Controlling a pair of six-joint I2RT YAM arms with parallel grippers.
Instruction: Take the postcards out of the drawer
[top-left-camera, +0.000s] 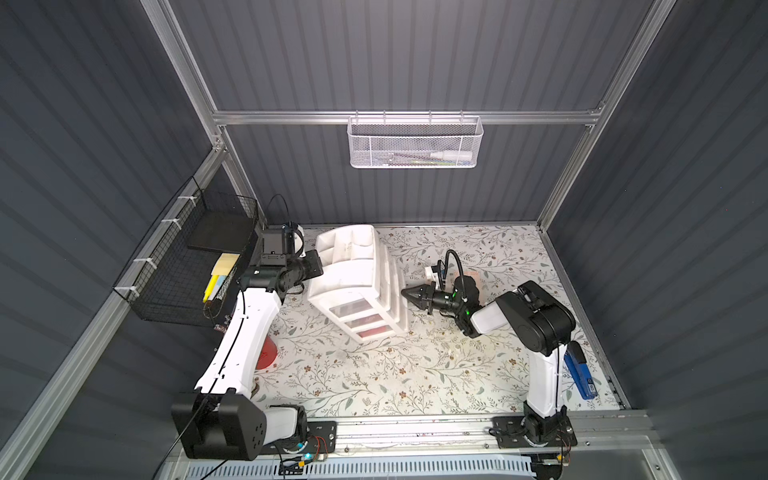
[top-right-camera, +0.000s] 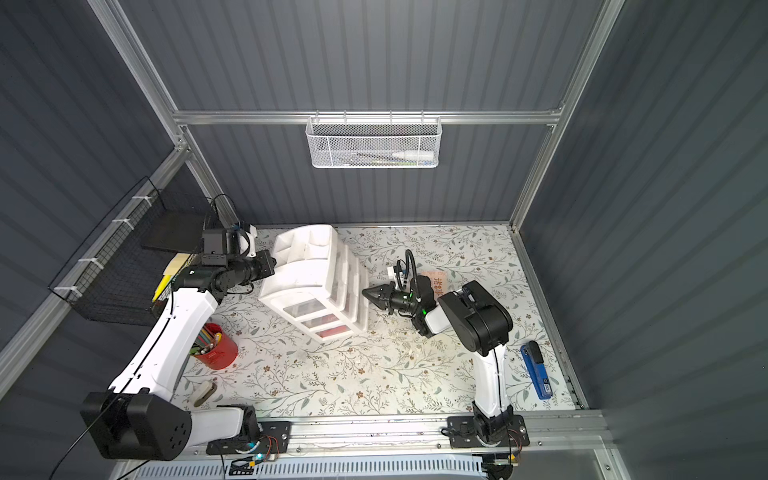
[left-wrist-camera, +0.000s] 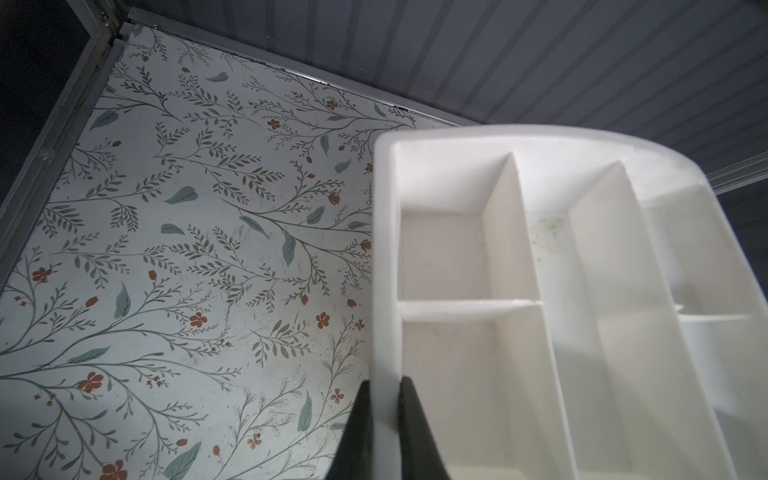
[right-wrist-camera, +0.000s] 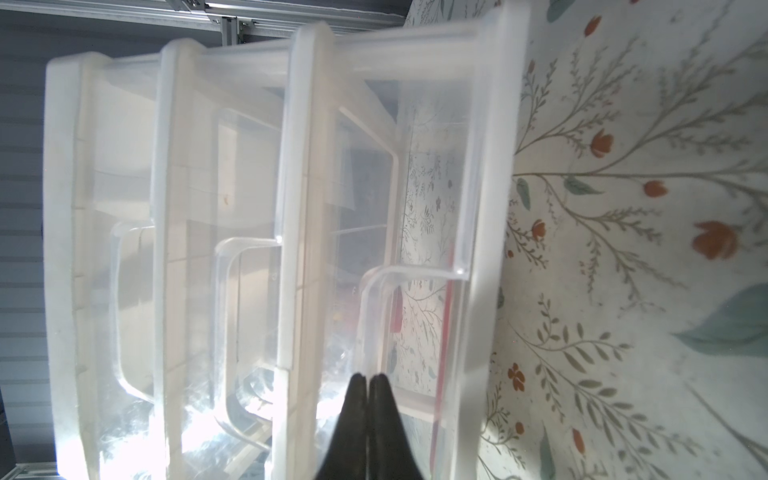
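A white drawer unit (top-left-camera: 352, 276) with clear drawers stands tilted in view at the table's middle left. At its left side my left gripper is shut on the thin white top rim (left-wrist-camera: 387, 264), a dark finger on each side. My right gripper is shut with nothing visible between its fingers, close by the clear handle (right-wrist-camera: 412, 272) of the lowest drawer; contact cannot be told. All drawers look closed. Something reddish (top-left-camera: 377, 331) shows low through the unit's clear side; no postcard can be made out clearly.
A pink paper (top-right-camera: 436, 278) lies behind my right gripper. A blue stapler (top-right-camera: 536, 370) is at the right, a red pen cup (top-right-camera: 217, 348) at the left. Black mesh basket (top-left-camera: 180, 272) hangs on the left wall. The front middle of the table is clear.
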